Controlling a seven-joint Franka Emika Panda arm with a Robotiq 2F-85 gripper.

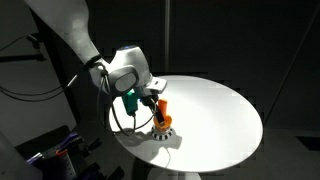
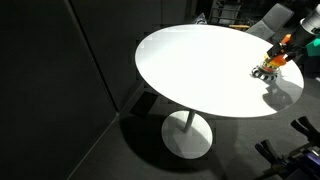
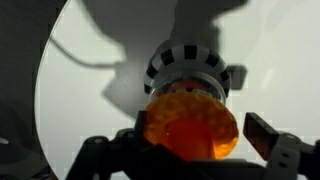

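An orange object with a rounded, partly see-through top sits over a base with a black-and-white checkered rim on the white table. In exterior view 1 the orange object stands near the table's left side, with the base below it. My gripper is open in the wrist view, its dark fingers on either side of the orange object. Exterior view 2 has the orange object at the right edge of the table, close beneath the arm. Contact between fingers and object cannot be made out.
The rest of the white oval table is bare. Its rim lies close to the base on the arm's side in exterior view 2. A loose cable hangs along the arm.
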